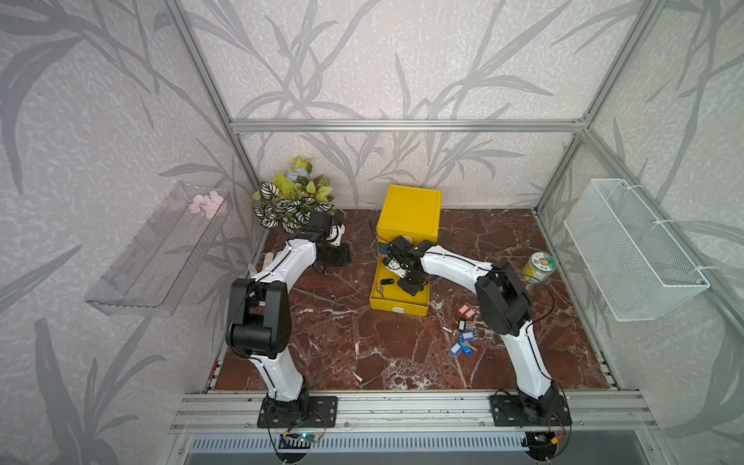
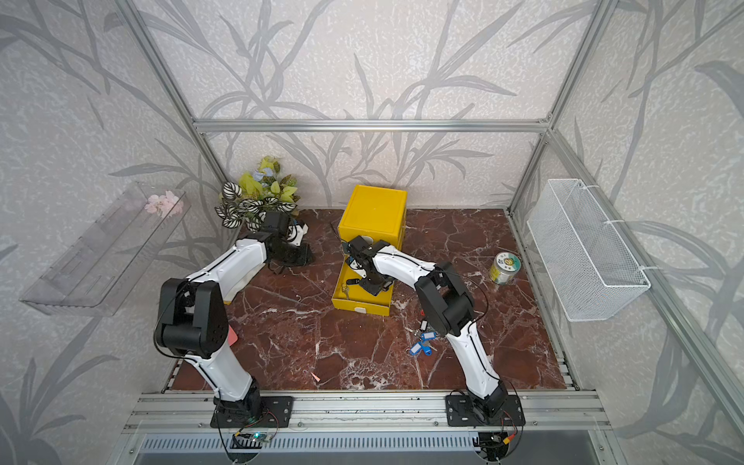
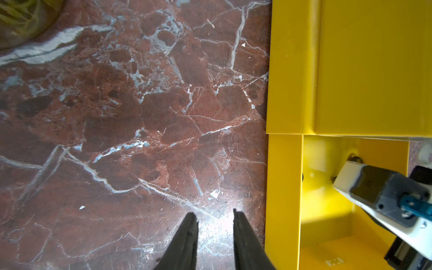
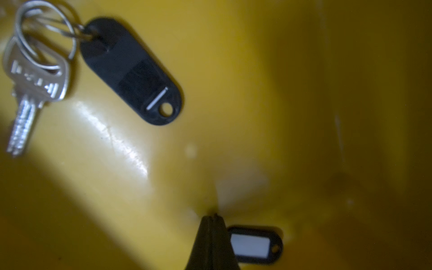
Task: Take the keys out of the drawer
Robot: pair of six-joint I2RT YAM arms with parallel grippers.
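Observation:
The yellow drawer (image 1: 399, 308) stands pulled out below its yellow cabinet (image 1: 410, 205). Inside, a silver key (image 4: 31, 76) on a ring with a black tag (image 4: 130, 72) lies at the upper left of the right wrist view; another tag (image 4: 258, 245) with a white label lies beside my right gripper, whose fingertips are together, nothing between them, down in the drawer. My left gripper is part open over bare marble left of the drawer, nothing between its fingers.
Loose red and blue key tags (image 1: 463, 341) lie right of the drawer. A can (image 1: 540, 263) stands further right, plants (image 1: 294, 193) at the back left. The table's front middle is mostly clear.

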